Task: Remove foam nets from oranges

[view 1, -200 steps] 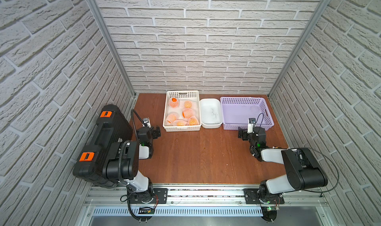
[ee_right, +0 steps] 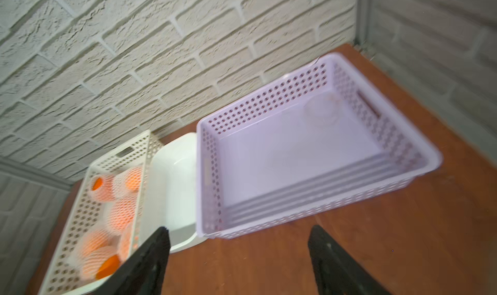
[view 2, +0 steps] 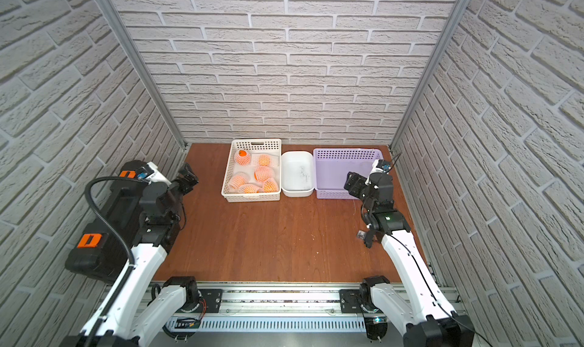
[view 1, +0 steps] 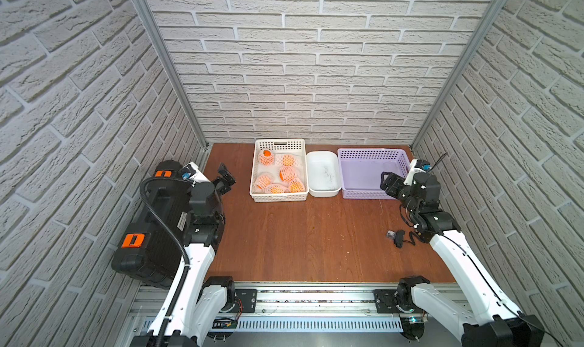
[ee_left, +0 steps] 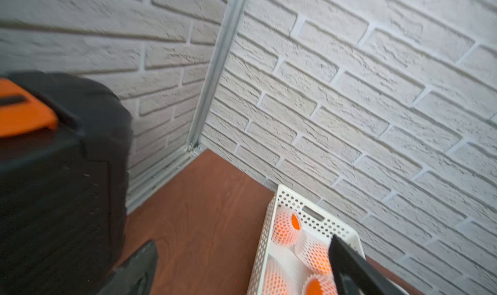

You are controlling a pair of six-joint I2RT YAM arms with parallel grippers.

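Several oranges in foam nets point(view 1: 287, 174) lie in the white perforated basket point(view 1: 279, 196), left of centre at the back of the table. One orange point(ee_right: 96, 183) at the basket's far left shows bare through its net's open end. My left gripper point(view 1: 226, 177) hangs above the table, left of the basket; its fingers point(ee_left: 139, 266) stand wide apart and empty. Over on the right, my right gripper point(view 1: 389, 184) hovers near the front of the lilac basket point(view 1: 372, 194). Its fingers point(ee_right: 155, 253) are apart with nothing between them.
A smaller white tray point(view 1: 323, 193) sits between both baskets. The lilac basket looks empty apart from a faint pale net point(ee_right: 322, 107). A black case with orange latches point(view 1: 132, 240) flanks the left arm. The front table is clear, save a small black device point(view 1: 398, 238) at right.
Both arms have unfolded and risen, the left gripper shifting left and back, the right gripper right and back. The oranges and containers have stayed in place.
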